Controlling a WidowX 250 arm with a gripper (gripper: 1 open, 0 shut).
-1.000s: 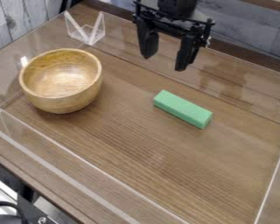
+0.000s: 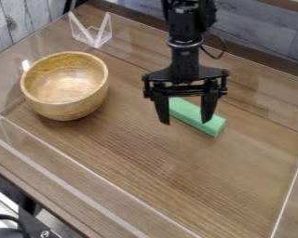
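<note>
My black gripper (image 2: 185, 104) hangs in the centre, open, its two fingers spread to either side above a mint green oblong block (image 2: 204, 122). The block lies flat on the wooden table (image 2: 164, 177), angled from upper left to lower right, its upper-left part partly hidden by the gripper. I cannot tell whether the fingers touch it.
A wooden bowl (image 2: 36, 79) sits at the left. A clear plastic V-shaped object (image 2: 88, 31) stands at the back left. The front and right of the table are clear.
My gripper has come down and toward the front from high at the back to over the green block. The block appears unmoved.
</note>
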